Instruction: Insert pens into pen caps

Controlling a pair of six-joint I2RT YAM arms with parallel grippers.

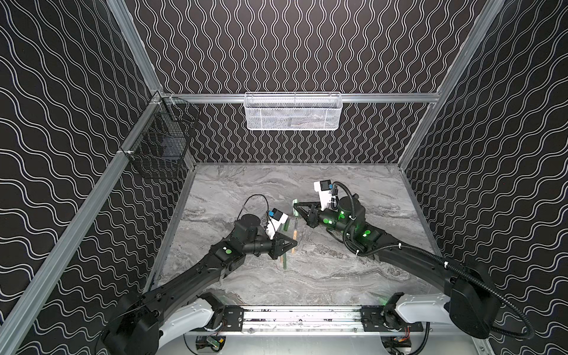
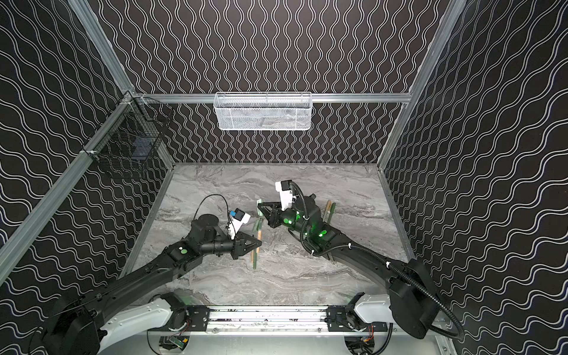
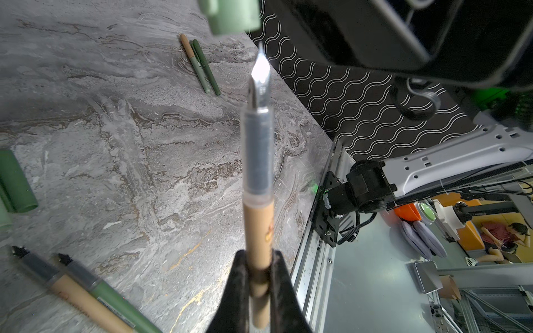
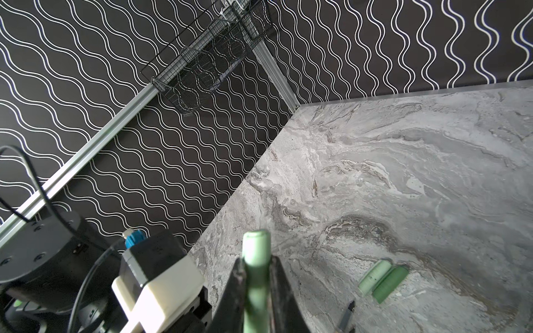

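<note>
An orange pen point(image 3: 258, 222) stands nib-up in the left wrist view, held low on its barrel by my left gripper, which is shut on it. My right gripper is shut on a light green pen cap point(image 4: 257, 249). Seen from the left wrist, that cap's lower end is a little above the nib and to its left, with a gap between. In the top left view the left gripper is below the right one, and the pen stretches up toward the cap.
Uncapped orange point(image 3: 83, 305) and green point(image 3: 119, 305) pens lie on the table. Light green point(image 4: 374, 276) and dark green point(image 4: 391, 283) caps lie beyond them. An orange pen with a light green cap point(image 3: 195, 63) and a dark green pen point(image 3: 206, 66) lie by the right arm.
</note>
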